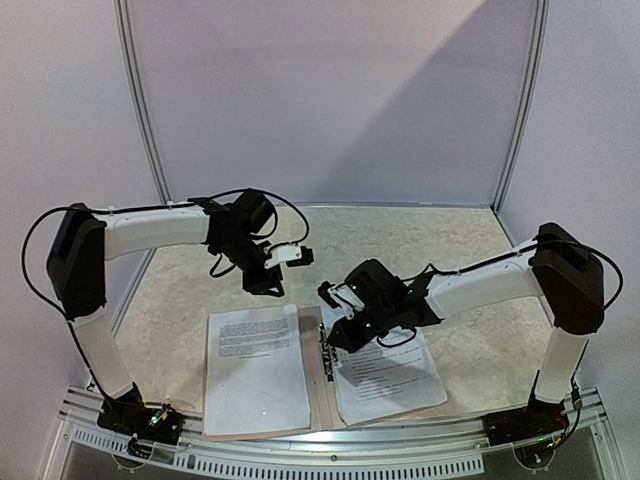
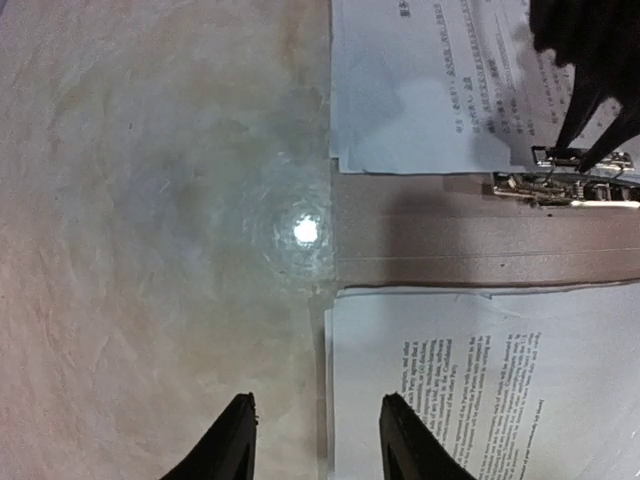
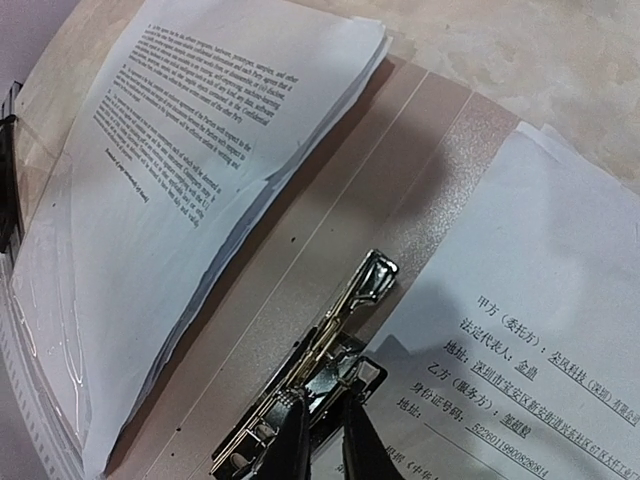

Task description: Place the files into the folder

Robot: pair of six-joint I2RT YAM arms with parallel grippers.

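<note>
The folder [image 1: 317, 375] lies spread open, its tan spine bare between two paper stacks. English-printed sheets [image 1: 258, 370] cover its left side, and Chinese-printed sheets [image 1: 388, 375] lie on the right, slightly askew. Along the spine, against the right stack's edge, runs a silver metal clip [image 3: 300, 385]. My right gripper is down at this clip, its fingertips closed about a metal part of it; the exact contact is partly hidden. Above the far edge of the left sheets hangs my left gripper, open, with only table and paper seen below the gap.
Bare marbled table [image 1: 400, 235] stretches behind the folder and to its right. A metal rail [image 1: 330, 462] runs along the front, close to the folder's near edge. A clear plastic sheet [image 3: 45, 190] shows beside the left stack.
</note>
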